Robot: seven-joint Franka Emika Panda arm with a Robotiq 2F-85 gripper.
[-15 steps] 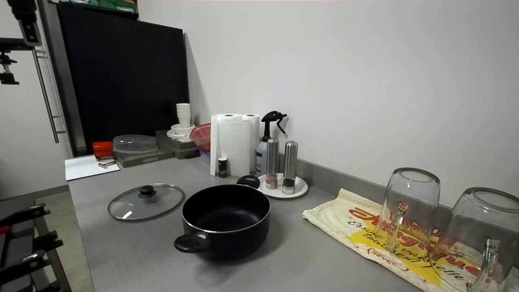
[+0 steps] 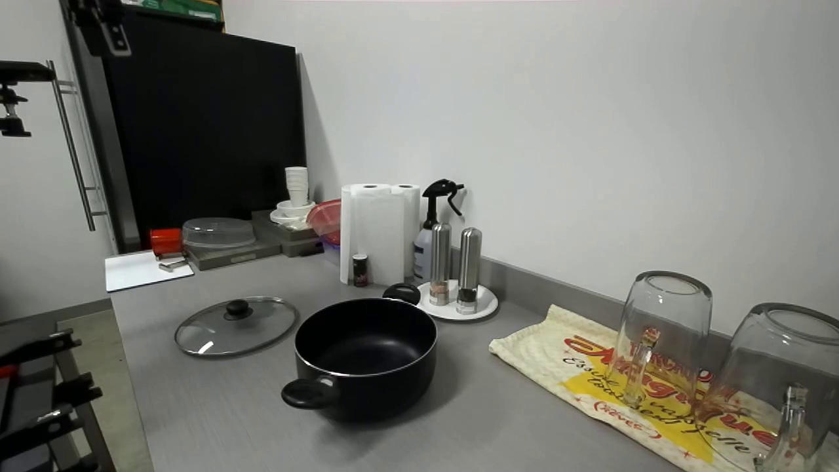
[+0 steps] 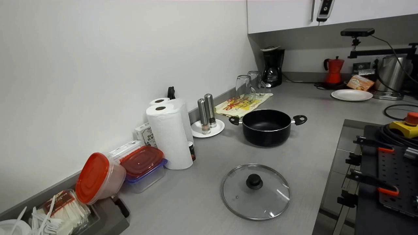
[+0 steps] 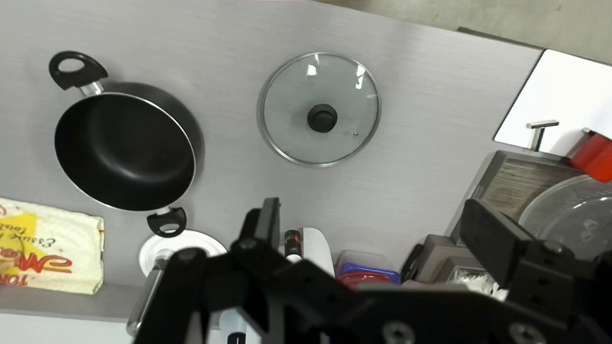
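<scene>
High above the counter, my gripper is open, with nothing between its widely spread fingers. Only a dark finger [image 2: 118, 39] shows at the upper left of exterior view 1. A glass lid [image 4: 321, 109] with a black knob lies flat on the counter, knob up. Beside it stands a black two-handled pot [image 3: 266, 129], uncovered and empty. The lid and the pot do not touch.
Two steel mills [image 2: 468, 271] stand on a white plate [image 2: 489, 305] behind the pot. Paper towel rolls [image 3: 168, 135] and plastic containers [image 3: 96, 178] line the wall. Upturned glass mugs [image 2: 664, 338] rest on a printed cloth [image 2: 543, 346]. Counter around the lid is clear.
In exterior view 1, my gripper has shifted right and slightly up along the top left corner. The lid, pot and other items have stayed where they were.
</scene>
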